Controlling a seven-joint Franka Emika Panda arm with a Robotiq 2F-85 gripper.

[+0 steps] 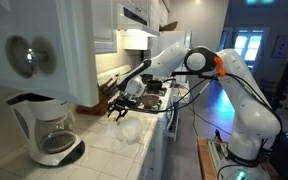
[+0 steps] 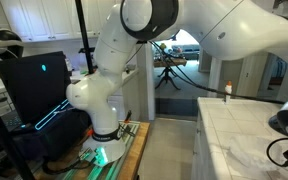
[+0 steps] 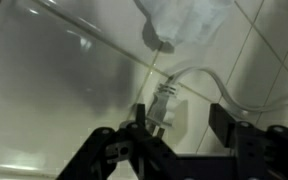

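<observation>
My gripper points down at the tiled counter in the wrist view, its fingers apart. Between and just beyond the fingertips lies a small pale, translucent fitting, apparently joined to a thin whitish cord or tube that curves off to the right. I cannot tell whether either finger touches it. A crumpled translucent sheet or bag lies at the top. In exterior view 1 the gripper is low over the counter, above clear plastic; the small fitting cannot be made out there.
A white coffee maker with a glass pot stands at the back of the counter. Bare tiles lie in front of it. A large white cabinet door fills the upper left, and the counter's front edge drops to the floor.
</observation>
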